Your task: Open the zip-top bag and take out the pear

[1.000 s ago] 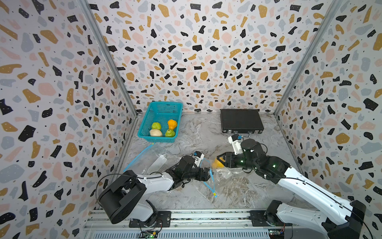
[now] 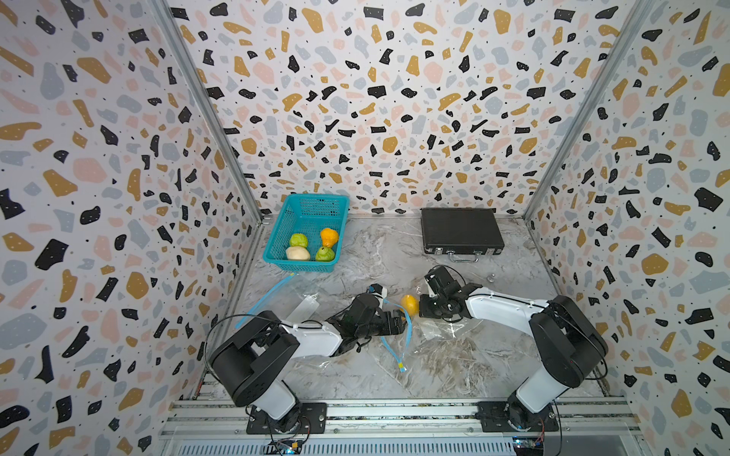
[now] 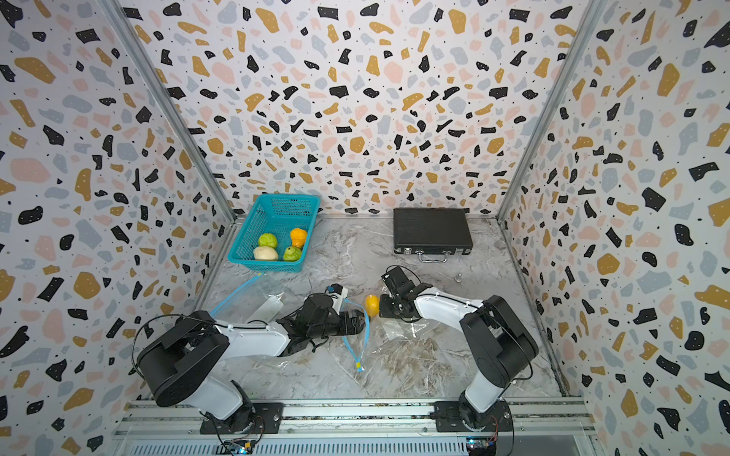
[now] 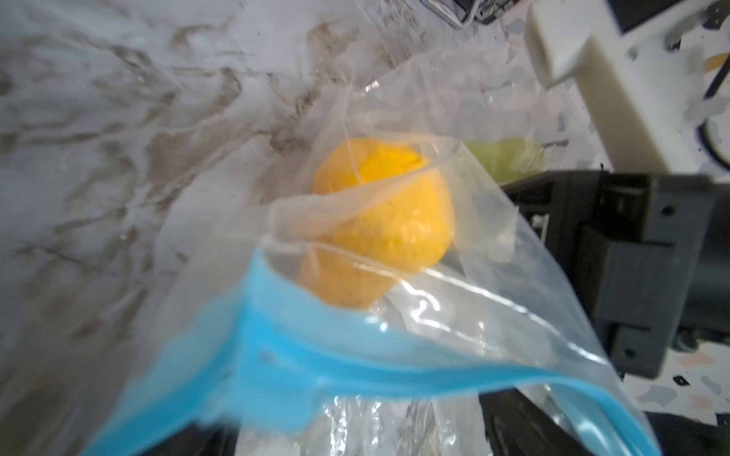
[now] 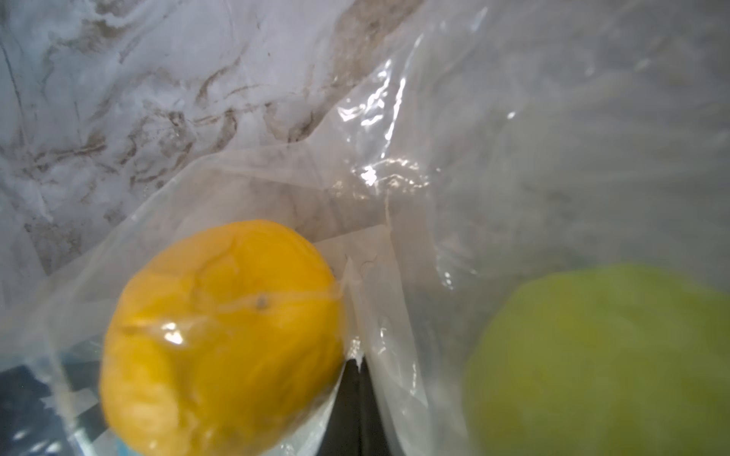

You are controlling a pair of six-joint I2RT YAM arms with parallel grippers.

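The clear zip top bag (image 4: 486,228) has a blue zip strip (image 4: 342,372), its mouth gaping toward my left wrist camera. Inside rest a yellow-orange fruit (image 4: 388,220) and a green fruit (image 5: 608,364); which one is the pear I cannot tell. Fingers spread apart, my left gripper is at the bag's mouth, with the blue strip passing across in front of them. On the far side of the yellow fruit (image 2: 410,304), my right gripper is shut, its tips between the two fruits with bag film around them. From above, the right gripper largely hides the green fruit.
Back left stands a teal basket (image 2: 277,228) holding several fruits. A black case (image 2: 461,230) lies at the back right. Another clear bag with a blue strip (image 2: 264,298) lies flat under the left arm. The table's middle back is clear.
My right arm has drawn down and turned inward beside the yellow fruit. That fruit sits slightly farther left and shows more fully. The bag's blue strip has shifted left; my left gripper has barely moved.
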